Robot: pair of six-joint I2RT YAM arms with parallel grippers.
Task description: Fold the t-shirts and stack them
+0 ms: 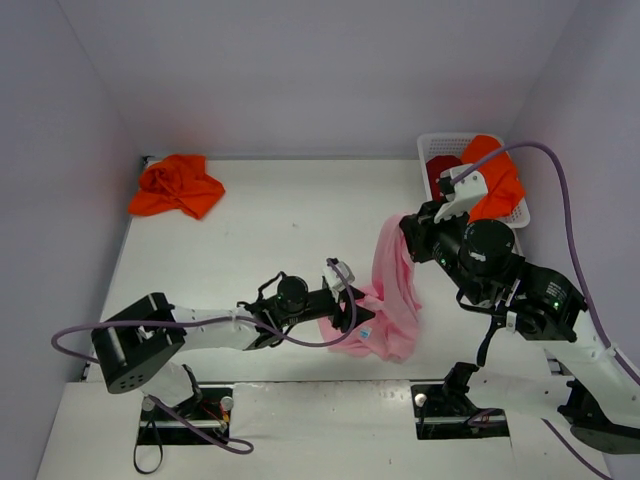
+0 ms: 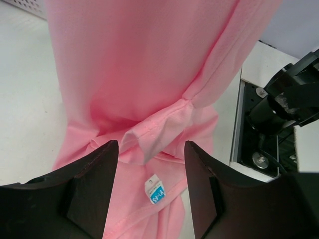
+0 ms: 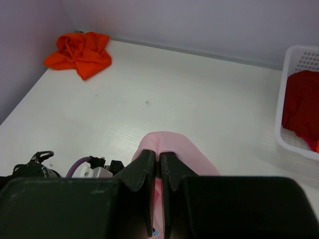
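A pink t-shirt point(image 1: 399, 300) hangs from my right gripper, which is shut on a pinch of its cloth high above the table. The shirt's lower part lies crumpled on the table, with a white and blue label point(image 2: 155, 189) showing. My left gripper stands open just over that crumpled part; a fold of pink cloth shows beyond and between its fingers, not gripped. An orange-red t-shirt point(image 1: 177, 186) lies bunched at the table's back left corner.
A white basket point(image 1: 427, 152) at the back right holds a dark red cloth point(image 1: 441, 169) and an orange cloth point(image 1: 497, 180). The table's back middle point(image 1: 300, 210) is bare.
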